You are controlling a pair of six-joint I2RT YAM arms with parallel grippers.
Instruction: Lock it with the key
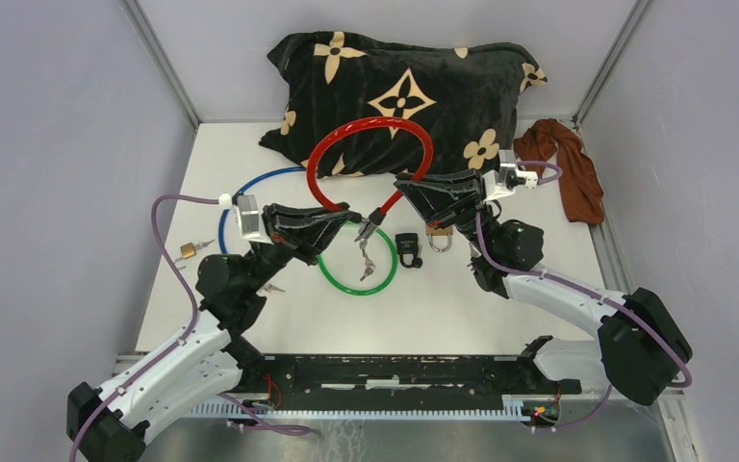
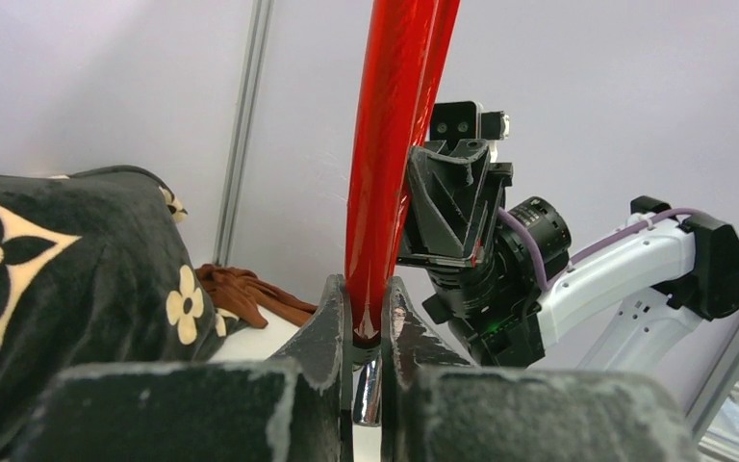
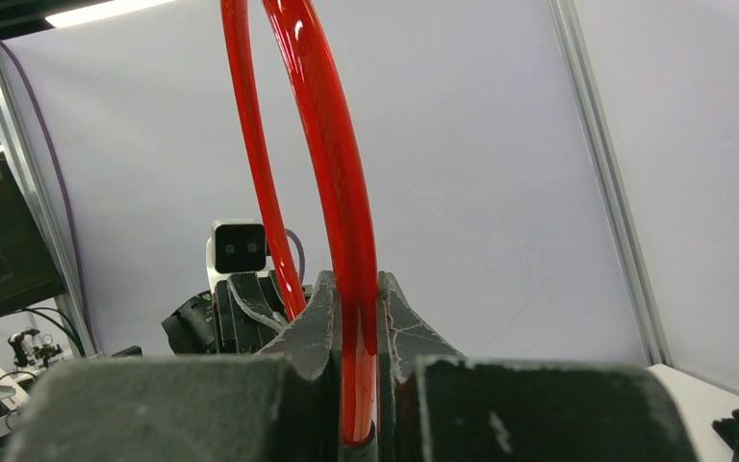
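A red cable lock forms an upright loop between both grippers in the top view, its silver lock end low at the middle with keys beneath. My left gripper is shut on one end of the cable; in the left wrist view the red tube rises from its fingers, a silver barrel below. My right gripper is shut on the cable near its other end, seen as a red tube between the fingers in the right wrist view. Whether the ends are joined I cannot tell.
A green loop, a blue cable, black padlock, brass padlocks and loose keys lie on the white table. A dark pillow and brown cloth fill the back; the front of the table is clear.
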